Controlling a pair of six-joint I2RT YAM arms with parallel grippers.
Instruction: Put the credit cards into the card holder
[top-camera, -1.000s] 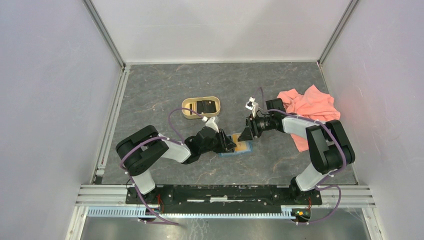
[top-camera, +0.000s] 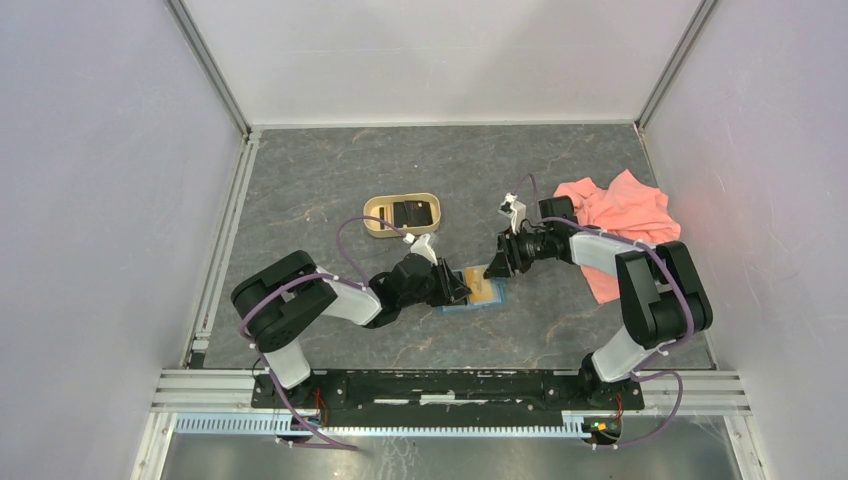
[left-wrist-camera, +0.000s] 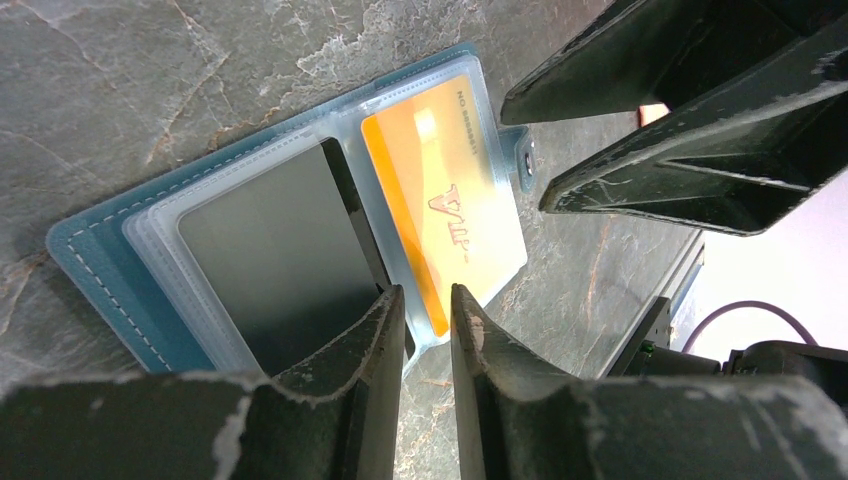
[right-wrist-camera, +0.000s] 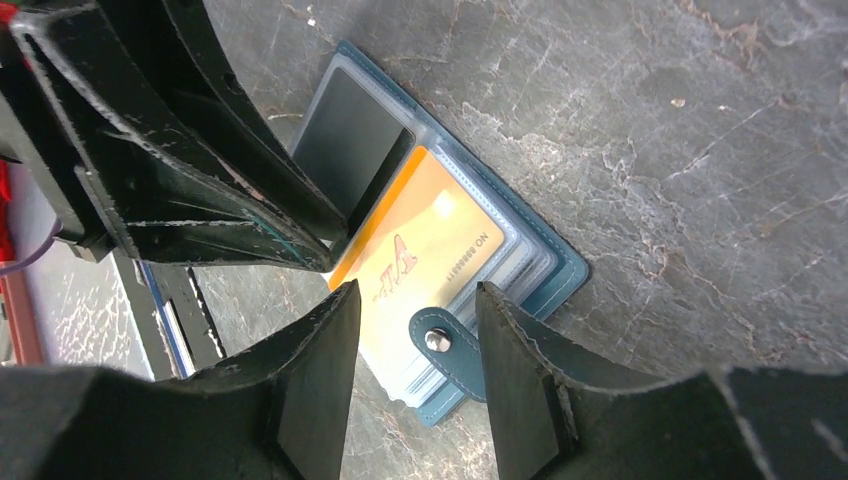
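Note:
The blue card holder lies open on the table between my grippers, with a dark card in one clear sleeve and an orange card in the sleeve beside it. My left gripper is over the seam between the two cards, its fingertips a little apart at the orange card's inner edge. My right gripper is over the holder's outer end by the snap tab, fingers part open on either side of it, with nothing visibly held.
A beige tray with dark cards stands behind the left arm. A pink cloth lies at the right. The back and front of the table are mostly clear.
My right gripper has moved slightly right, toward the holder's outer end, since a second ago. The left arm looks still.

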